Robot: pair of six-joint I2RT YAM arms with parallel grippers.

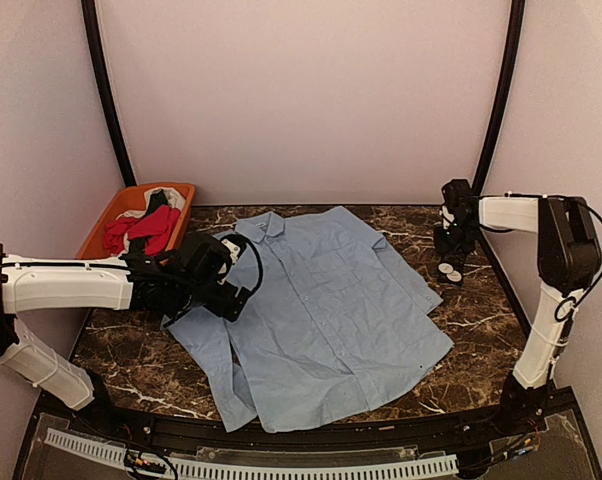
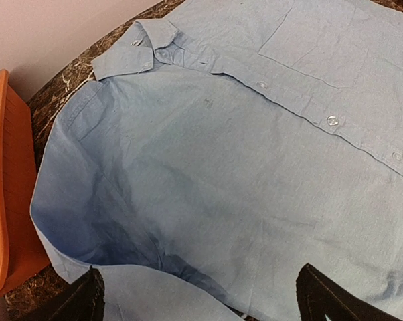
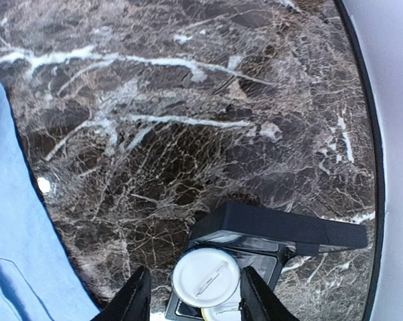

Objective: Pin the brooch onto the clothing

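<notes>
A light blue button shirt (image 1: pixel 341 320) lies spread on the marble table, its collar toward the back and pocket visible (image 2: pixel 308 47). On the right, a small black case (image 3: pixel 275 224) holds white round badges, one (image 3: pixel 205 277) on top of another. My right gripper hangs over the case, fingers apart on either side of the top badge; whether they touch it I cannot tell. My left gripper is open over the shirt's left side, nothing between its fingers.
An orange bin (image 1: pixel 121 210) with red, white and dark cloth stands at back left. Bare marble (image 1: pixel 471 340) surrounds the shirt on the right and along the back. Walls enclose the table at back and sides.
</notes>
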